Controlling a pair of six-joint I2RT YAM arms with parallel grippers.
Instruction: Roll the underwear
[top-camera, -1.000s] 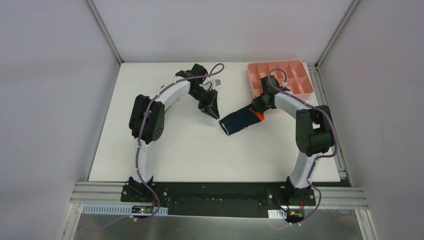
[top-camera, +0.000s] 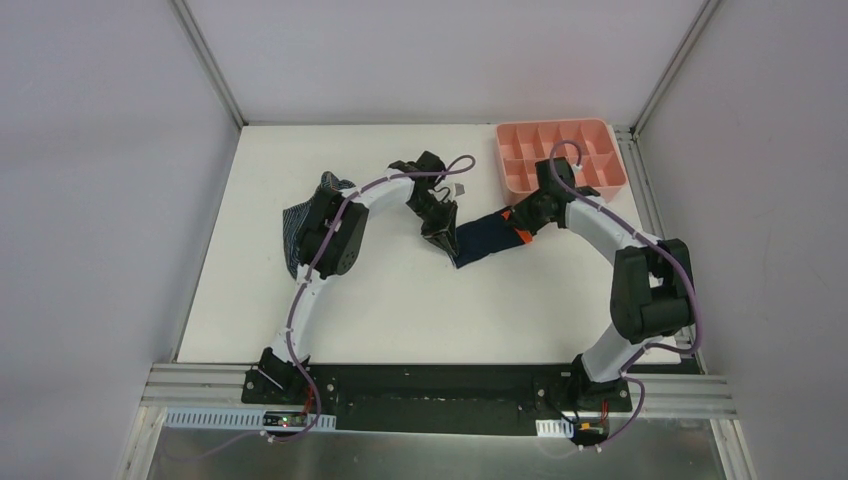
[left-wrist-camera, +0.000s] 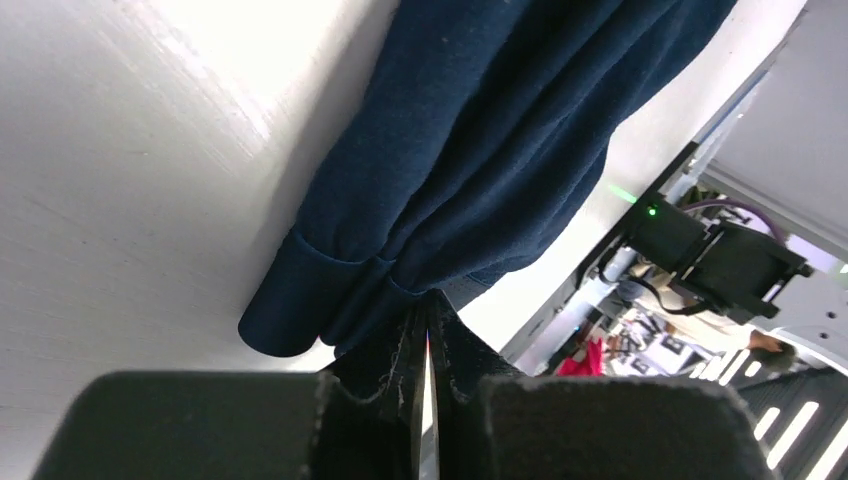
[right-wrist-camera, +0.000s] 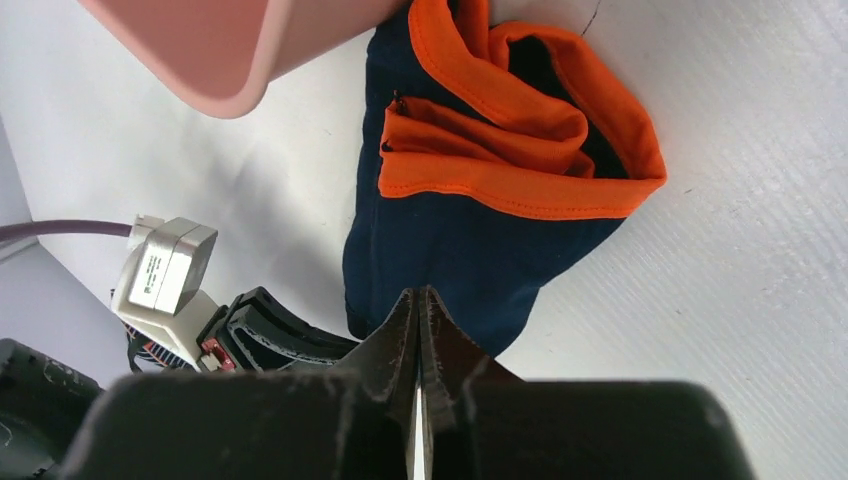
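Note:
The underwear (top-camera: 484, 237), dark navy with an orange waistband (right-wrist-camera: 520, 185), lies folded into a flat strip at mid-table. Its near end shows two hemmed openings (left-wrist-camera: 285, 310) in the left wrist view. My left gripper is at that hem, its fingertips close together over the cloth edge; whether fabric is caught between them is hard to make out. Above the orange end my right gripper is shut, nothing showing between its fingers. The waistband is loosely bunched and curled over in the right wrist view.
A pink compartment box (top-camera: 507, 165) stands right behind the underwear's orange end, close to my right arm. A dark patterned cloth (top-camera: 294, 225) lies at the table's left, partly behind my left arm. The front of the table is clear.
My left gripper has moved right and forward onto the underwear's left end. The right arm has shifted a little to the right, its gripper staying near the orange end.

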